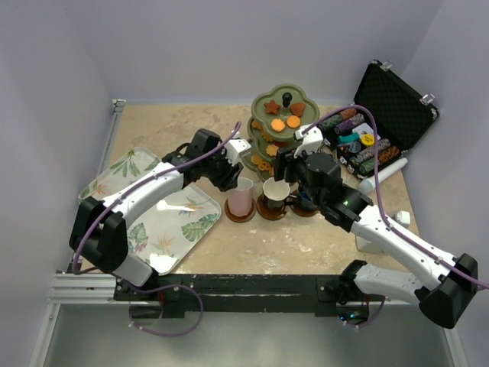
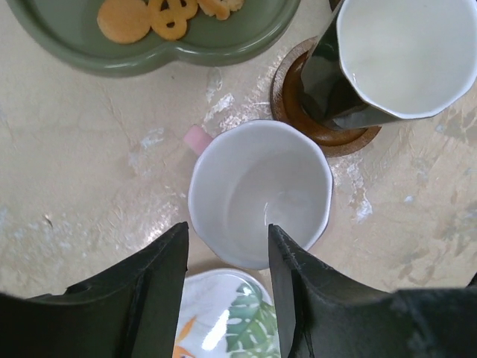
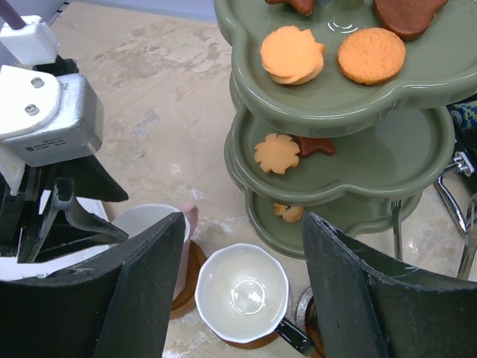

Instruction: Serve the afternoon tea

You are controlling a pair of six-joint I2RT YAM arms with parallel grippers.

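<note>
My left gripper (image 1: 228,180) hangs open just above the pink mug (image 1: 240,199), which stands on a wooden coaster; in the left wrist view its fingers sit over the mug's near rim (image 2: 323,200), with the pink handle pointing up-left. A dark mug (image 1: 276,193) with white interior stands beside it on another coaster. My right gripper is open above the mugs, facing the green tiered stand (image 3: 335,160) with cookies. The white leaf-patterned tray (image 1: 172,229) lies at left.
An open black case (image 1: 397,92) of colourful rolls is at back right. A white cylinder (image 1: 382,176) and a white bottle (image 1: 401,219) lie on the right. The table's front centre (image 1: 267,252) is clear.
</note>
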